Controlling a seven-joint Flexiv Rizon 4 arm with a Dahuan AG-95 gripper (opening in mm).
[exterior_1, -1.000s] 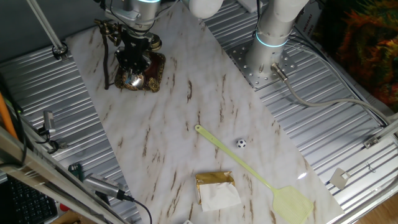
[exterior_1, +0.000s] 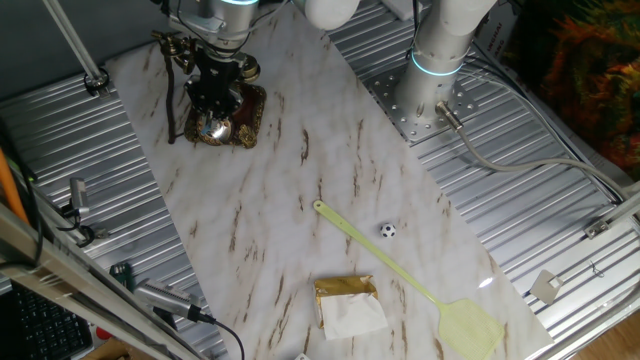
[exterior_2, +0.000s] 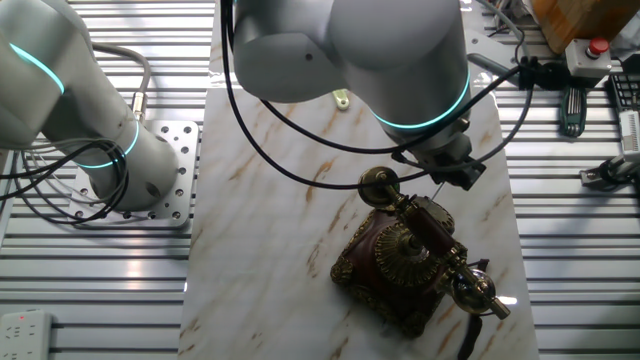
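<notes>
An antique-style telephone (exterior_1: 250, 112), dark red with brass trim, stands at the far left end of the marbled tabletop. In exterior view 2 the telephone (exterior_2: 400, 255) shows its handset (exterior_2: 435, 230) lying across the top. My gripper (exterior_1: 213, 122) points down in front of the telephone in exterior view 1, covering much of it. A bright, shiny spot lies around the fingertips, and what it belongs to is unclear. From the other side, the gripper (exterior_2: 458, 176) is a dark shape beside the telephone, mostly hidden by the arm. Whether its fingers are apart or together does not show.
A pale green fly swatter (exterior_1: 385, 262), a small black-and-white ball (exterior_1: 388, 230) and a gold-and-white packet (exterior_1: 350, 308) lie towards the other end of the table. Bare tabletop (exterior_1: 270, 200) separates them from the telephone. Cables loop beside the arm.
</notes>
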